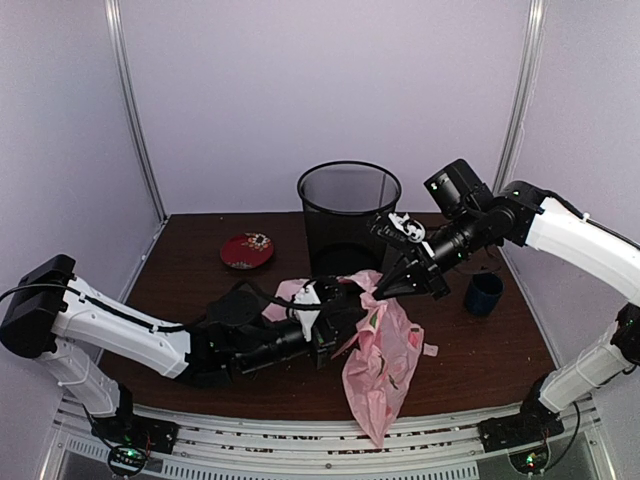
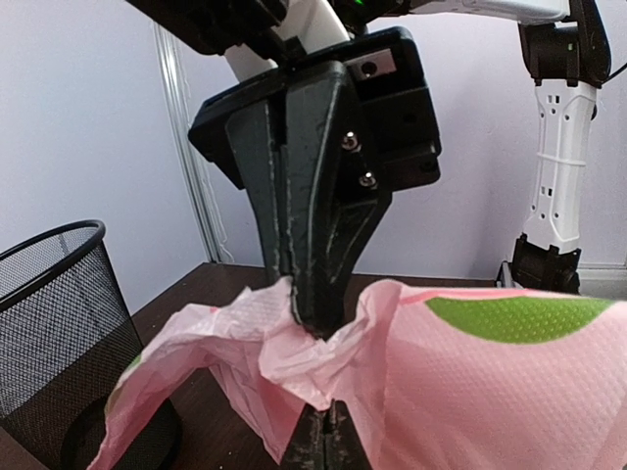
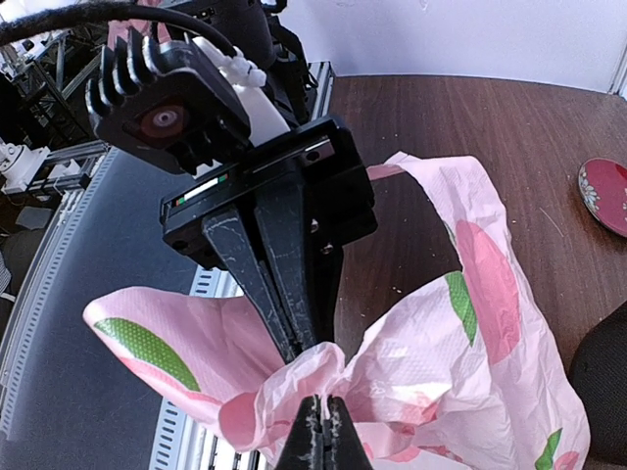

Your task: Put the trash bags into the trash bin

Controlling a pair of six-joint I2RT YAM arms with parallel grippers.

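A thin pink trash bag (image 1: 385, 365) with green and darker pink patches hangs crumpled in front of the bin, its lower end over the table's front edge. My left gripper is shut on a gathered fold of it. Close by, my right gripper is also shut, with bag film pinched at its tips. In the right wrist view, bag film (image 3: 470, 352) spreads out on both sides of the left fingers (image 3: 284, 284). Behind both arms stands the black mesh trash bin (image 1: 345, 235), upright and open at the top; bag and arms cover part of its base.
A red patterned plate (image 1: 247, 251) lies to the left of the bin. Over on the right stands a dark blue mug (image 1: 483, 293), near the right arm. Bare dark tabletop (image 1: 180, 290) shows at the left.
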